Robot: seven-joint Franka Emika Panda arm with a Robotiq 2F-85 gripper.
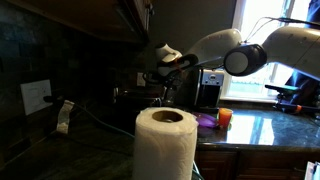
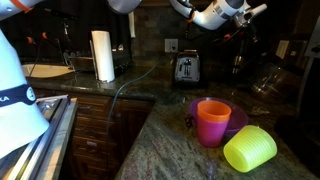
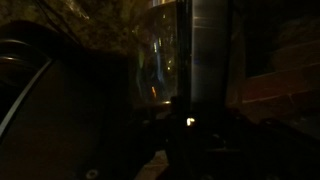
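Observation:
Just beyond my fingers in the dark wrist view, a clear glass pot (image 3: 157, 60) stands beside an upright grey strip (image 3: 208, 50), which looks like part of its handle. My gripper appears shut on that pot's handle side, though the contact is mostly lost in shadow. Exterior view 2 has my gripper (image 2: 239, 62) reaching down at the back of the counter, with the glass pot (image 2: 268, 76) close on its right. From exterior view 1, my gripper (image 1: 164, 88) is a dark shape behind the paper towel roll, and the pot cannot be made out.
A paper towel roll (image 1: 165, 145) stands in front. On the counter are a toaster (image 2: 187, 68), a red cup (image 2: 212, 122) by a purple bowl (image 2: 237, 120), and a yellow-green cup (image 2: 249, 149) on its side. A cable crosses the counter; its middle is otherwise clear.

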